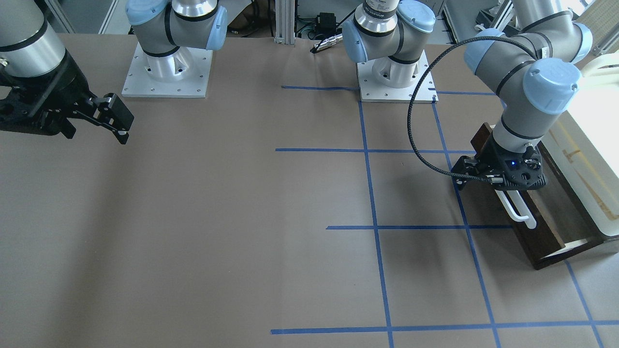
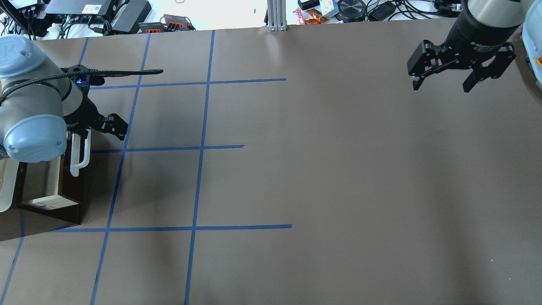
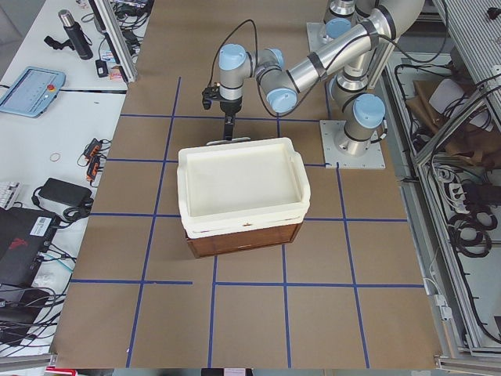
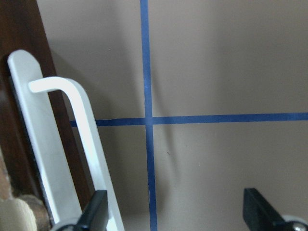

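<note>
A brown wooden box with a white lid (image 3: 243, 188) has an open drawer (image 1: 539, 232) carrying a white bar handle (image 4: 86, 130). My gripper is at the drawer front, over the handle, as the front and top views show. In the wrist view its fingers are apart at the bottom edge, the left one at the handle's bar, the right one over bare table. Whether the left finger touches the bar I cannot tell.
Another black gripper (image 2: 460, 66) hangs over the far side of the table. Other arm bases (image 1: 165, 81) stand at the back. The taped table middle (image 1: 302, 220) is clear.
</note>
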